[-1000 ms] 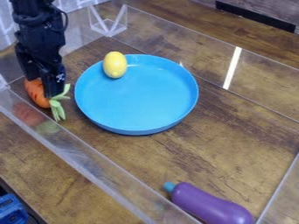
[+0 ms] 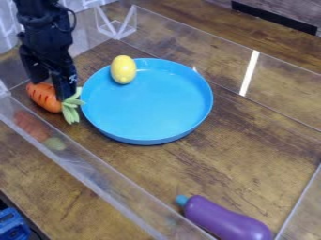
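My black gripper (image 2: pixel 53 75) is at the upper left, open, lowered just above and partly over an orange carrot (image 2: pixel 45 97) with pale green leaves. The carrot lies beside a blue plate (image 2: pixel 148 111), its leaves near the plate's left rim. A yellow oval object (image 2: pixel 123 69) rests on the upper left part of the plate. The fingertips are dark and hard to tell apart against the carrot.
A purple eggplant (image 2: pixel 226 219) lies at the lower right. Clear low walls (image 2: pixel 119 183) border the wooden work area. The wood right of the plate is bare.
My gripper has shifted slightly and sits a little higher off the carrot's middle than before. The plate, yellow object and eggplant are unchanged.
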